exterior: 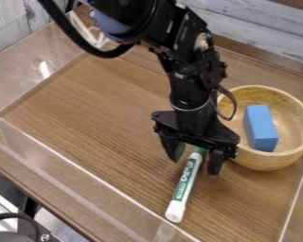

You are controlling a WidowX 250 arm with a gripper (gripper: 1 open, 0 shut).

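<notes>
A white Expo marker [184, 190] with a green end lies on the wooden table, pointing toward the front. My black gripper [193, 157] is open and low over the marker's green end, its two fingers to either side of it; whether they touch it is not clear.
A wooden bowl [294, 117] holding a blue block [260, 128] sits at the right, partly behind the gripper. The table [79, 123] is clear on the left. A cable and dark frame are at the lower left.
</notes>
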